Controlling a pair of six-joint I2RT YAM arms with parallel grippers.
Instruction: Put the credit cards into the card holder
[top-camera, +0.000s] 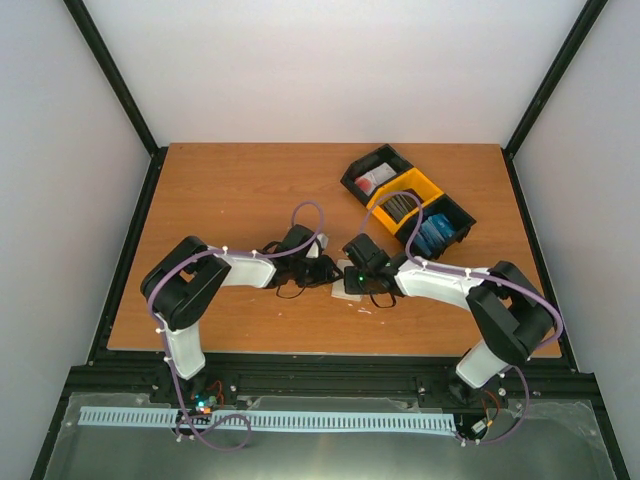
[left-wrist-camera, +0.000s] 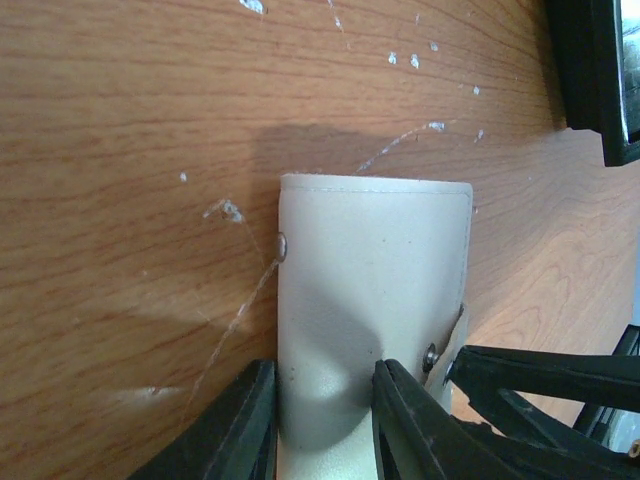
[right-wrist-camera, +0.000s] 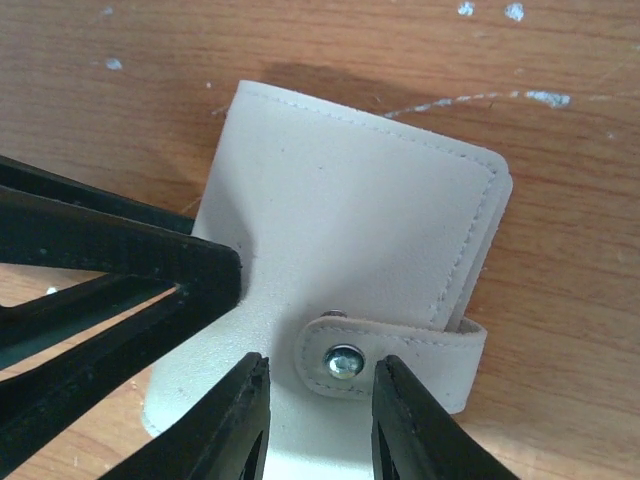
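A pale card holder (top-camera: 339, 284) lies on the wooden table between my two arms, its strap unfastened, with a metal snap (right-wrist-camera: 344, 362) that shows in the right wrist view. At its left side is my left gripper, its fingers shut on the holder's edge. Over the strap end stands my right gripper, part open, one fingertip on each side of the snap; whether the tips touch the leather I cannot tell. No loose credit card is clearly visible, and the inside of the holder is hidden.
A three-part organizer stands at the back right: a black bin (top-camera: 359, 173) with red and white items, a yellow bin (top-camera: 425, 186) with dark items, and a black bin (top-camera: 460, 217) with blue items. Free table lies at the left and front.
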